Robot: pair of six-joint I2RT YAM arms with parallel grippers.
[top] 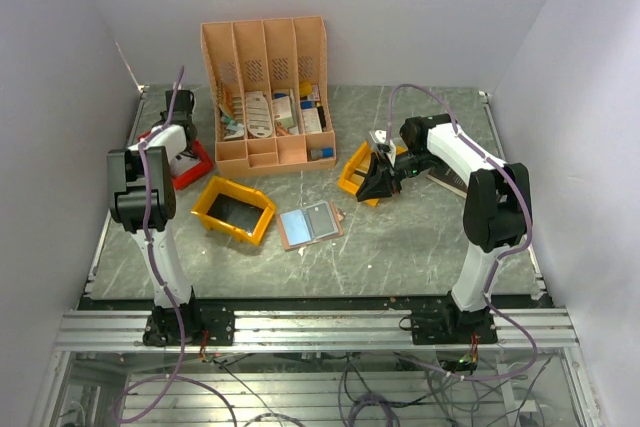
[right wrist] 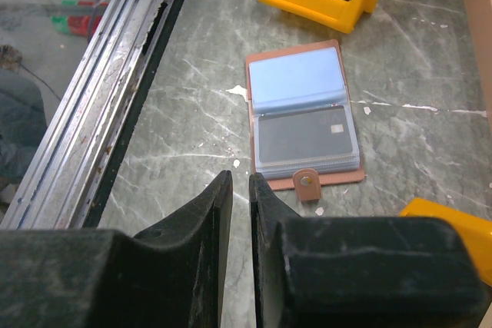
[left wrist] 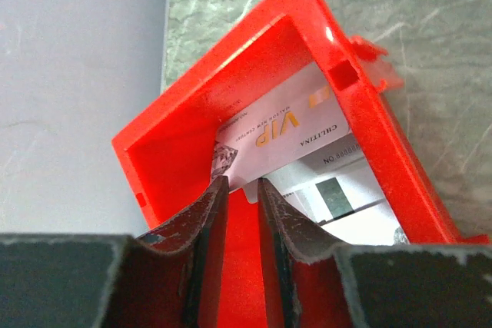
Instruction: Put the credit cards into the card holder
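Note:
In the left wrist view a pink VIP card (left wrist: 273, 132) and a white card (left wrist: 357, 217) lie in a red box (left wrist: 392, 167). My left gripper is over the box, open slightly, its tips at the pink card's lower edge; whether the card is between them is unclear. The card holder (right wrist: 306, 142), with blue and grey sleeves, lies open on the table in the right wrist view. My right gripper is part open above the table, nothing between its fingers.
A yellow bin (top: 258, 227) sits left of the holder, another (top: 350, 175) under my right gripper. A tan organiser (top: 228, 157) with assorted items stands at the back. The front middle of the table is clear.

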